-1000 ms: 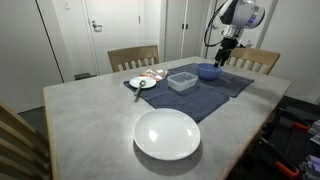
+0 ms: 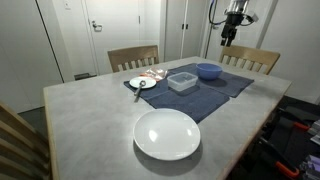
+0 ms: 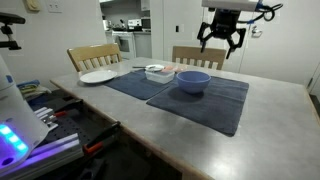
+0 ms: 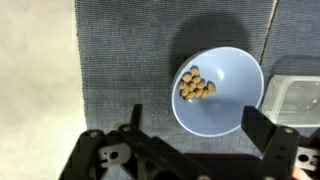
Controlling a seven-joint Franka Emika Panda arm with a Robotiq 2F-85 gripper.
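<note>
My gripper [image 2: 228,40] is up in the air above the blue bowl [image 2: 208,72]. In the wrist view the two dark fingers [image 4: 140,140] stand wide apart with nothing between them, so it is open. Seen from above, the bowl [image 4: 222,105] holds several small brown pieces [image 4: 192,86], gathered toward its upper left side. Exterior view 2 puts the gripper [image 3: 220,38] well clear of the bowl's rim [image 3: 194,76]. The bowl's inside is hidden in both exterior views.
A clear plastic container [image 2: 183,81] sits beside the bowl on dark mats [image 2: 185,98]. The large white plate [image 2: 167,134] lies near the front edge, and a smaller white plate [image 2: 143,81] farther back. Chairs [image 3: 205,57] line the table. Bare tabletop [image 2: 90,120] spreads at left.
The gripper was low at the bowl about a second ago. Now it is raised well above. The bowl stays in about the same place.
</note>
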